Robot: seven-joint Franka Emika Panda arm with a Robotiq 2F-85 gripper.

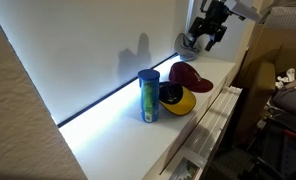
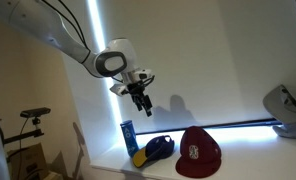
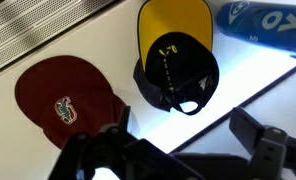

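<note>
A maroon cap (image 1: pixel 191 77) sits on the white ledge, with a black cap with a yellow brim (image 1: pixel 177 99) beside it. Next to that stands a blue can (image 1: pixel 149 96), upright. From the wrist, the maroon cap (image 3: pixel 68 102) appears at left, the black and yellow cap (image 3: pixel 176 62) at top centre and the can (image 3: pixel 273 24) at top right. My gripper is open above the ledge, its fingers well apart and no object held between them. In the second exterior view, the gripper (image 2: pixel 144 96) hangs clear above the caps.
A grey cap (image 2: pixel 286 108) rests at the ledge's far end, by the wall. The white ledge (image 1: pixel 113 140) has free room on the can's near side. A slotted white strip (image 1: pixel 210 128) runs along its front edge.
</note>
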